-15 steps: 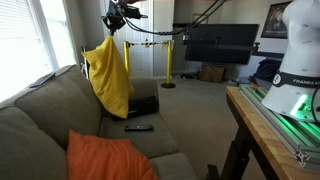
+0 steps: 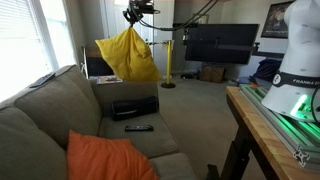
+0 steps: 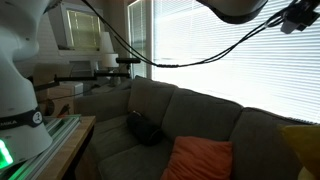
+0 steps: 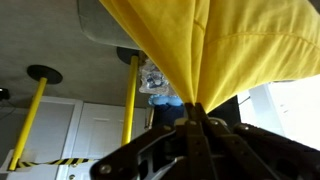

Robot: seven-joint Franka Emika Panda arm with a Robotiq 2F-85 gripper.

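A yellow cloth (image 2: 129,55) hangs in the air over the far end of the couch, bunched at its top and spread out below. My gripper (image 2: 131,22) is shut on its upper edge. Seen from the wrist, the cloth (image 4: 185,40) narrows to a gathered point between the fingertips of the gripper. Only part of the cloth (image 3: 302,145) enters the second exterior view, at the right edge.
The grey couch (image 2: 45,110) carries an orange pillow (image 2: 108,158), a black bolster (image 2: 134,107) and a dark remote-like object (image 2: 139,128). A wooden table edge (image 2: 262,130) stands at right. Yellow posts (image 4: 131,95) rise from the floor, which has open room beside the couch.
My gripper has moved right in exterior view 1, carrying the cloth. The cloth hung long and low near the couch before; now its lower edge is higher and it spreads wider.
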